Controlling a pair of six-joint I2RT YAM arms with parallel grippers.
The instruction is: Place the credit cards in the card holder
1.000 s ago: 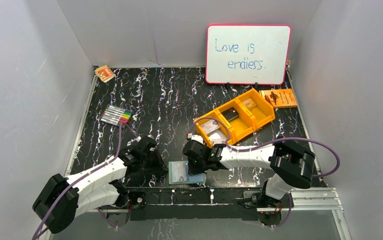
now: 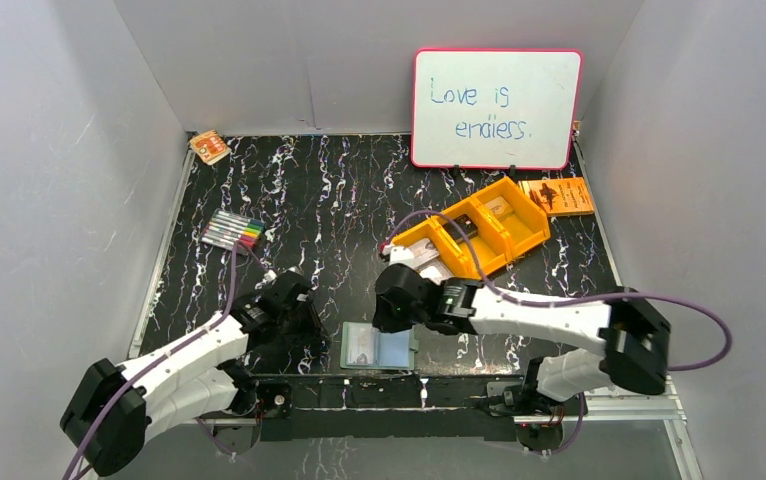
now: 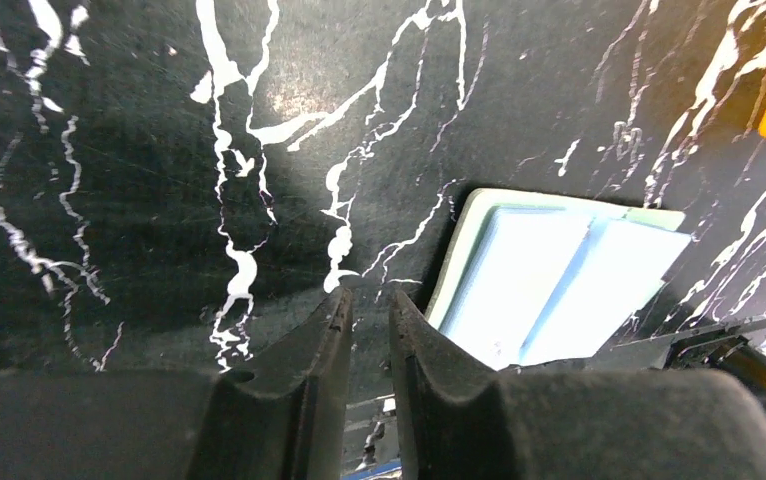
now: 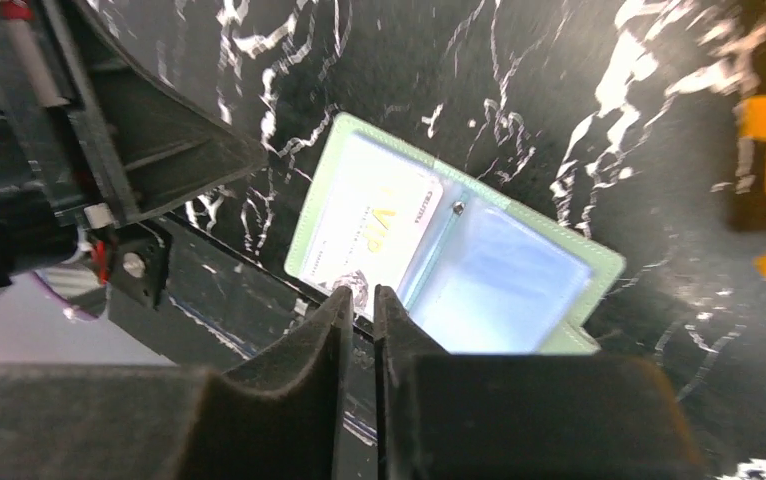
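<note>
The pale green card holder (image 2: 346,361) lies opened flat near the table's front edge. Behind the clear cover of its left page is a white card lettered "VIP" (image 4: 376,235); the bluish right page shows no card. My left gripper is left of the holder, shut, its fingers nearly together and nothing visible between them. Above the holder is my right gripper, its fingertips barely parted, with no card between them. Farther back, the yellow box (image 2: 516,248) has cards (image 2: 422,253) in its near-left compartment.
A set of colored markers (image 2: 231,231) lies at the left. An orange pack (image 2: 210,147) and an orange booklet (image 2: 564,197) are at the back corners, and a whiteboard (image 2: 495,80) stands behind. The middle of the table is clear.
My right gripper has shifted back and slightly right above the holder, its elbow swinging outward. The left arm has drawn a little leftward since a second ago. The holder slid slightly right earlier.
</note>
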